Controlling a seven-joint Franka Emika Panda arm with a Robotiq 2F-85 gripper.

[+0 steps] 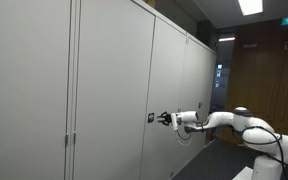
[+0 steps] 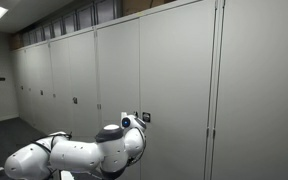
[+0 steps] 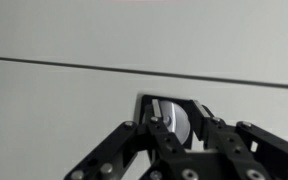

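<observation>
A tall grey cabinet door fills much of exterior view 1, with a small black latch plate near its edge. My gripper is at latch height, just right of the plate. In the wrist view, a silver handle shows inside the black plate. The gripper has its dark fingers on either side of this handle and appears shut on it. The finger contact is partly hidden. Exterior view 2 shows the arm reaching to the latch, the gripper mostly hidden behind it.
More grey cabinet doors run along the wall, and the seams between them look closed. A wooden door stands at the far right. Dark carpet lies open below the arm.
</observation>
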